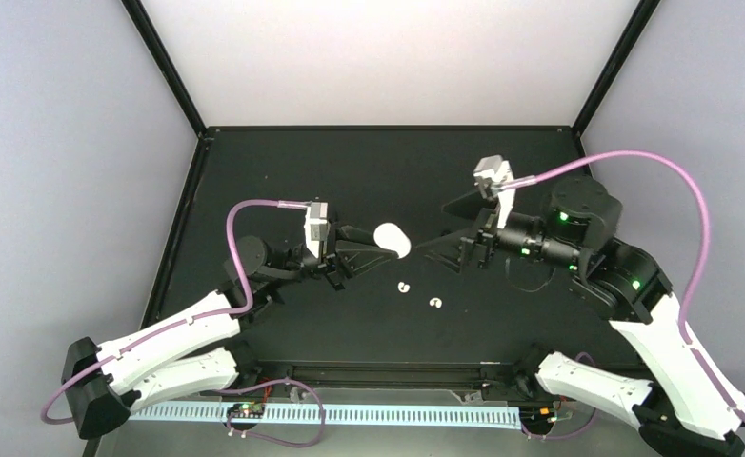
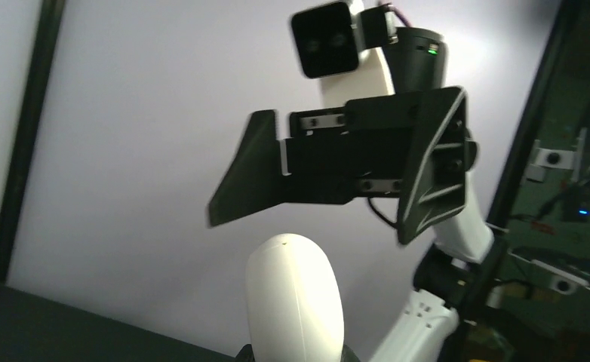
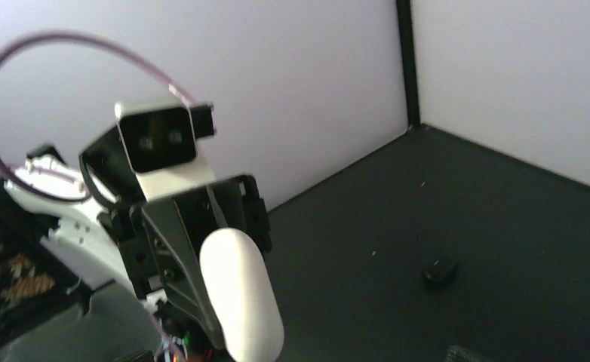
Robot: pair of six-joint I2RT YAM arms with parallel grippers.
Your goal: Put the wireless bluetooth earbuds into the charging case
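Note:
The white charging case point(image 1: 392, 238) is held up at the tips of my left gripper point(image 1: 378, 249), which is shut on it; it fills the bottom centre of the left wrist view point(image 2: 294, 298) and shows beside that gripper in the right wrist view point(image 3: 241, 290). My right gripper point(image 1: 426, 249) stands open just right of the case, empty, its two fingers spread in the left wrist view. Two small white earbuds point(image 1: 403, 287) lie on the black table below and between the grippers. I cannot tell whether the case's lid is open.
The black table point(image 1: 292, 162) is bare at the back and left. A small dark object point(image 3: 440, 270) lies on it in the right wrist view. Pale walls enclose the table at the back and sides, and both arms rise from the front edge.

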